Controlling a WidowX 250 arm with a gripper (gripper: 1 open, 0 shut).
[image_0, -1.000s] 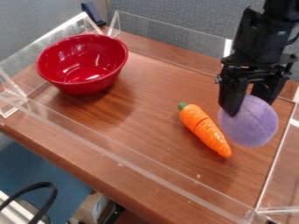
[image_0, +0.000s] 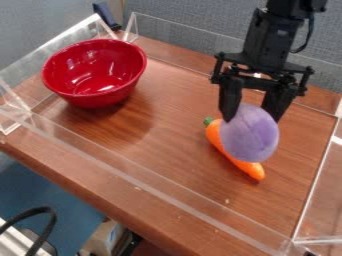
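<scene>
My black gripper (image_0: 250, 105) hangs over the right half of the wooden table, holding a pale purple round object (image_0: 251, 134) low between its fingers. An orange toy carrot (image_0: 245, 168) with a green top lies on the table, partly hidden behind the purple object.
A red bowl (image_0: 94, 72) sits at the back left. Clear low walls surround the wooden table (image_0: 147, 160), whose middle and front are bare. Cables and hardware lie off the front left edge.
The gripper has moved left with the purple object, from right of the carrot to over its upper part. The bowl and carrot look unmoved.
</scene>
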